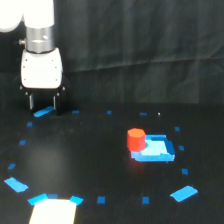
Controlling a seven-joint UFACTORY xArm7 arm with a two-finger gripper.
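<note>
High at the left of the camera view, my gripper points down with its two thin fingers apart and nothing between them. A red, roughly six-sided block sits right of centre on the dark table. It covers the left part of a blue-edged, pale square. Whether it rests on that square or stands in front of it I cannot tell. A wide gap of bare table lies between my gripper and the red block.
A pale cream block or patch is cut off by the bottom edge at the left. Pieces of blue tape and small blue marks dot the dark table. A dark curtain hangs behind. The middle of the table is clear.
</note>
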